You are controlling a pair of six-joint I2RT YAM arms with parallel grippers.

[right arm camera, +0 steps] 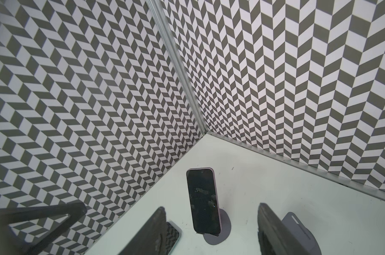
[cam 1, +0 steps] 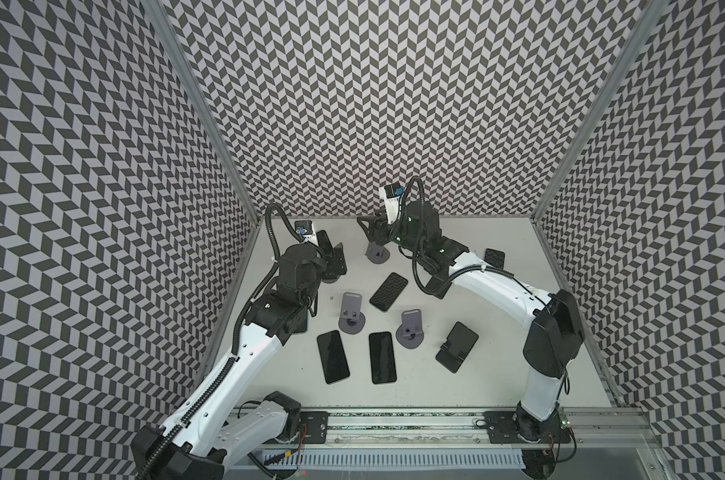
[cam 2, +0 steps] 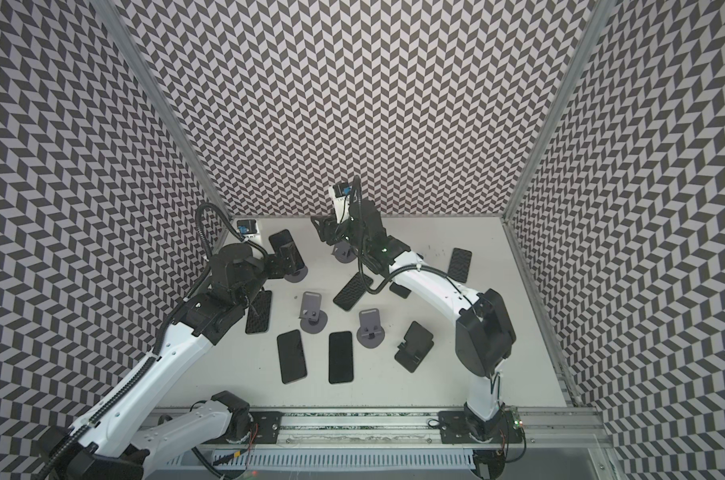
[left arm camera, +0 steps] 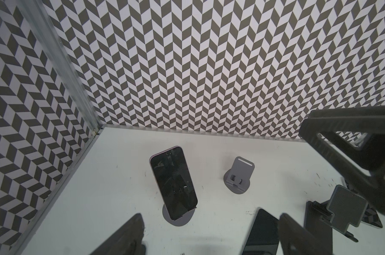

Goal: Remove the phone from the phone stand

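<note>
A black phone (left arm camera: 173, 182) (right arm camera: 203, 199) (cam 2: 284, 244) stands tilted back on a grey round-based stand (left arm camera: 177, 221) (right arm camera: 215, 238) at the back left of the table. My left gripper hangs raised near it, open, with nothing between its blurred fingers. My right gripper is farther right, above an empty grey stand (left arm camera: 239, 178), open and facing the phone, with nothing held. The phone is apart from both sets of fingertips in the wrist views.
Two more empty stands (cam 1: 351, 308) (cam 1: 410, 324) stand mid-table. Several phones lie flat, among them two black ones (cam 1: 333, 356) (cam 1: 383, 356) at the front. A dark folded stand (cam 1: 456, 345) lies front right. Patterned walls surround the table.
</note>
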